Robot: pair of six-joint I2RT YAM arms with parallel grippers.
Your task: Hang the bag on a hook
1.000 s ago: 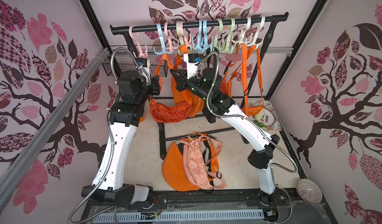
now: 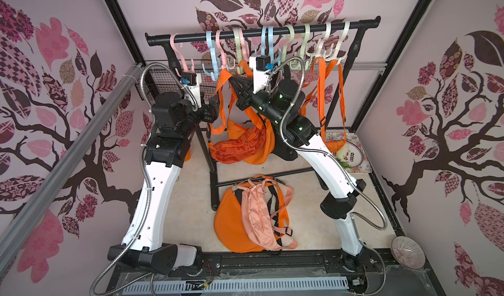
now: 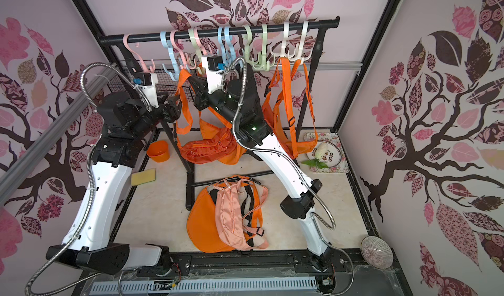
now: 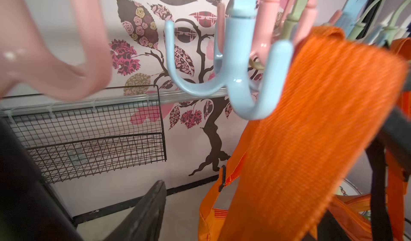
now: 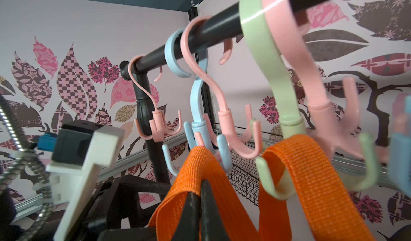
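Observation:
The orange bag [image 2: 239,146] hangs below the rail by its strap [image 5: 218,189]. My right gripper [image 2: 232,82] is shut on this strap, which folds over its fingertips in the right wrist view. In the left wrist view the strap [image 4: 316,125] rises broad and close, in front of the right prong of the light blue hook [image 4: 239,65]. Whether strap and prong touch, I cannot tell. My left gripper [image 2: 212,108] stands open left of the strap, below the hooks; one finger [image 4: 147,213] shows, with nothing against it.
A green hook [image 5: 284,168] beside it carries another orange strap [image 5: 316,172]. The pink hook [image 2: 181,54] at the left end is empty. More bags [image 2: 254,214] lie on the floor. An orange bag [image 2: 333,143] hangs at the right.
The bag's pouch has swung to the right. My right gripper has shifted slightly and still has the strap.

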